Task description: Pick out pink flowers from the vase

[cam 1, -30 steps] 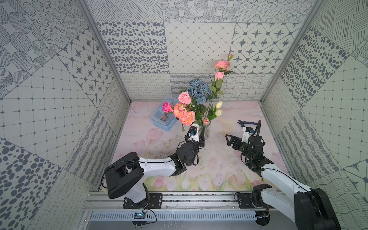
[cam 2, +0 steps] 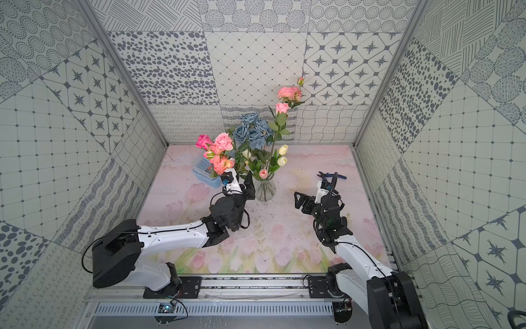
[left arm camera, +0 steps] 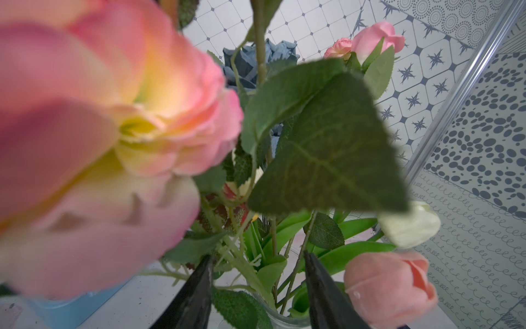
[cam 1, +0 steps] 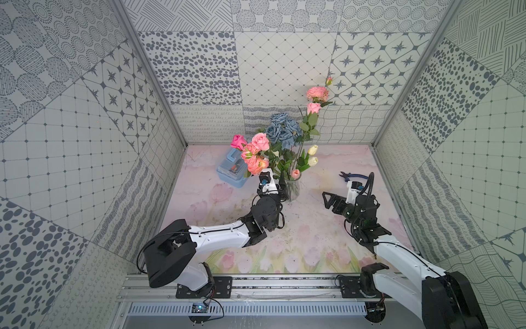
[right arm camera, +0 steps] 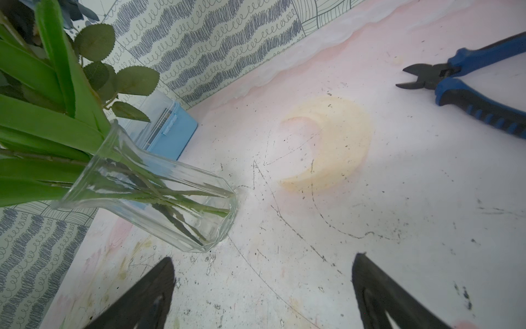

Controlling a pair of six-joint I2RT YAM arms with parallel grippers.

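Observation:
A glass vase (right arm camera: pixel 180 213) holds pink roses (cam 1: pixel 260 142), blue roses (cam 1: pixel 282 131), cream tulips (cam 2: pixel 282 161) and a pink tulip (left arm camera: pixel 389 288). My left gripper is at the vase's front, among the blooms, its fingers part open, with stems and leaves behind them. A large pink-yellow rose (left arm camera: pixel 109 120) fills the left wrist view's left side, beside the fingers. My right gripper stands open over the table to the right of the vase, nothing between its fingers.
A translucent blue box (cam 1: pixel 230 175) sits behind the flowers at the left. Blue-handled cutters (right arm camera: pixel 476 101) lie at the right. The table is clear at the front and around the right of the vase.
My left gripper has risen and shifted slightly left; the front cluster of pink roses has moved up and left. The right arm is practically still.

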